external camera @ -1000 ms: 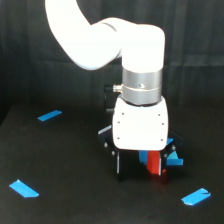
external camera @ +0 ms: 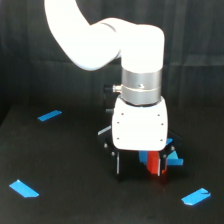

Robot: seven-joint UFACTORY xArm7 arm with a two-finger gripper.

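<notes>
My gripper (external camera: 141,176) points down over the dark table, right of the middle of the camera view. Its dark fingers (external camera: 118,164) stand wide apart, one under each side of the white hand, so it looks open. A red block (external camera: 154,162) shows just below the hand, between the fingers and close to the right one. Beside it on the right is a blue piece (external camera: 174,159). A little more blue shows at the red block's left. The hand hides the upper parts of these things, and whether the fingers touch any of them cannot be made out.
Strips of blue tape lie on the black table: one at the back left (external camera: 49,115), one at the front left (external camera: 24,188) and one at the front right (external camera: 196,197). The table's left side and front middle are otherwise clear. A dark curtain (external camera: 40,60) hangs behind.
Hardly anything differs. The hand and fingers look very slightly shifted, while the tape strips are where they were.
</notes>
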